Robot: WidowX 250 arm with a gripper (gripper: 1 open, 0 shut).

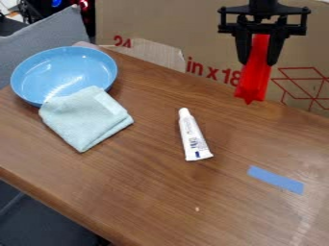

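Observation:
My gripper (261, 38) hangs at the top right, in front of the cardboard, shut on a red object (256, 75) that points downward. On the wooden table, a white tube (193, 134) lies near the middle, a folded pale cloth (87, 118) lies at the left, and a blue bowl (63, 69) stands behind the cloth at the back left.
A cardboard sheet (167, 24) stands along the table's back edge. A blue tape strip (275, 180) is on the right. The front and middle of the table (154, 197) are mostly clear. A dark gap lies past the front-left edge.

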